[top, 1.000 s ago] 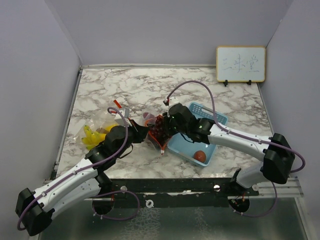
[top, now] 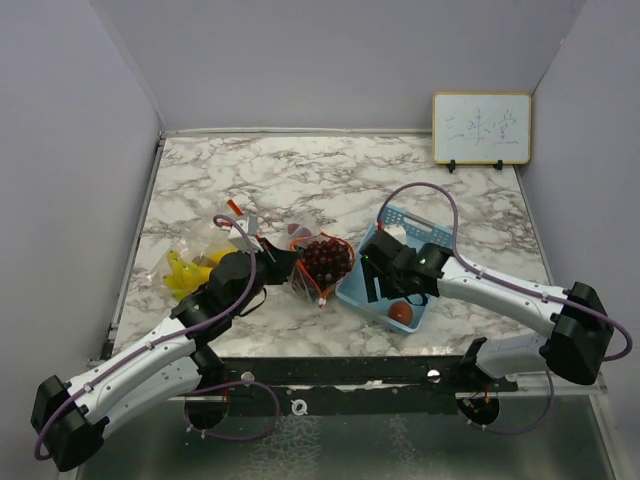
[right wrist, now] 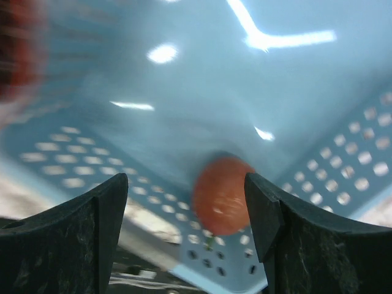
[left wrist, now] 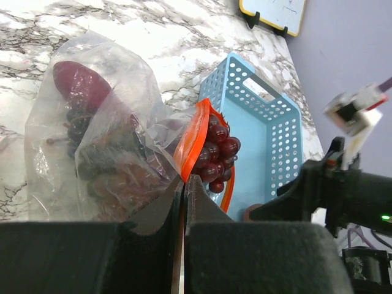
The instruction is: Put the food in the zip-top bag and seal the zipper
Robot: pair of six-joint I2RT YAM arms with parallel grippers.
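In the left wrist view, a clear zip top bag (left wrist: 46,141) with an orange zipper (left wrist: 193,138) holds dark red and purple food. Dark grapes (left wrist: 214,150) sit at its open mouth, partly outside. My left gripper is shut on the bag's zipper edge. A round reddish fruit (right wrist: 222,197) lies in a corner of the blue basket (top: 352,292). Above it my right gripper stands open, the fruit below and between its fingers without visible contact.
Another clear bag with yellow bananas (top: 183,276) lies to the left, partly behind the left arm. A small whiteboard (top: 482,128) stands at the back right. The marble table (top: 300,175) is otherwise clear toward the back.
My right gripper was at the grapes by the bag's mouth; it has moved right and over the basket, leaving the grapes there. The left arm has stayed in place.
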